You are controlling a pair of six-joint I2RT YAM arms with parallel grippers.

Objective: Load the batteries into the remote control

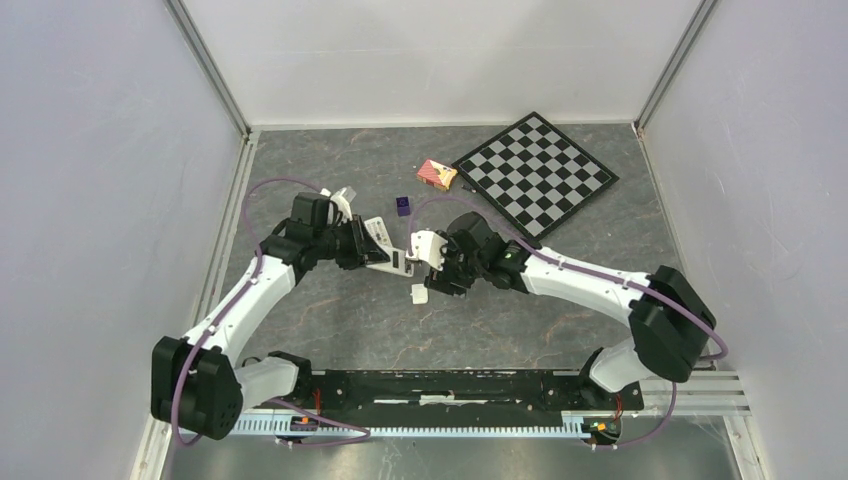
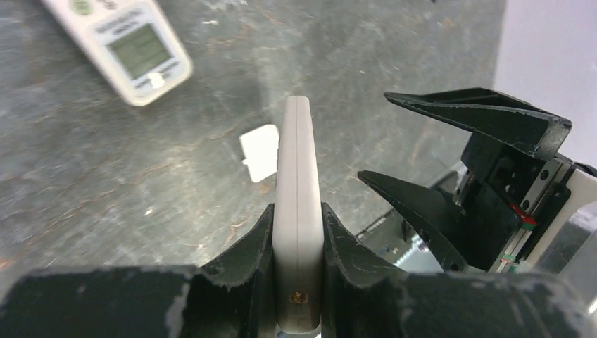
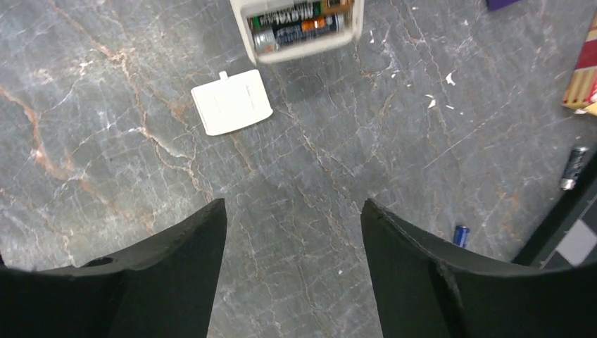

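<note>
My left gripper is shut on a white remote (image 2: pixel 298 169), held edge-on above the table. In the right wrist view the remote's open battery compartment (image 3: pixel 304 51) shows at the top edge, with batteries (image 3: pixel 299 32) lying side by side inside; part is cut off by the frame. The white battery cover (image 3: pixel 232 103) lies flat on the table below it, apart from both grippers. My right gripper is open, nothing between its fingers; it hangs close to the right of the remote in the top view.
Another remote with a screen (image 2: pixel 139 51) lies on the table. Two small loose batteries, one dark (image 3: pixel 573 167) and one blue (image 3: pixel 461 236), lie near the checkered board (image 1: pixel 537 172). A purple box (image 1: pixel 403 206) and a red-yellow box (image 1: pixel 437 175) stand further back. The front table is clear.
</note>
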